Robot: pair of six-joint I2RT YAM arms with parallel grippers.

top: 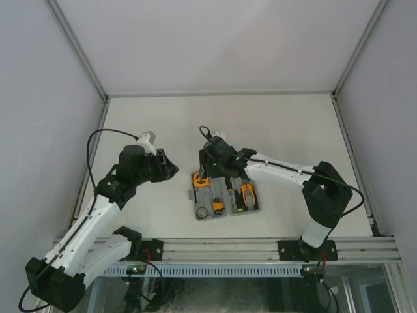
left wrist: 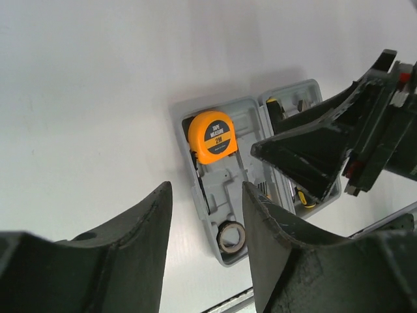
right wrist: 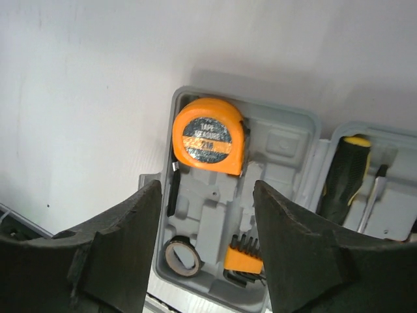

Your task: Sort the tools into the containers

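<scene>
The grey toolbox [top: 207,215] lies unfolded in two halves at the front centre. In its left half the orange tape measure [right wrist: 210,135] sits in the upper left corner, with a tape roll [right wrist: 183,255] and an orange hex key set [right wrist: 243,261] below. The right half holds a black-and-yellow screwdriver [right wrist: 346,177] and orange pliers [top: 248,193]. Above the box hangs my right gripper, fingers apart and empty. My left gripper is also open with nothing in it, left of the box and clear of it.
My right arm [top: 280,171] reaches across over the top of the toolbox's right half and hides part of it. The white table [top: 156,208] is bare elsewhere, both behind the box and to its left.
</scene>
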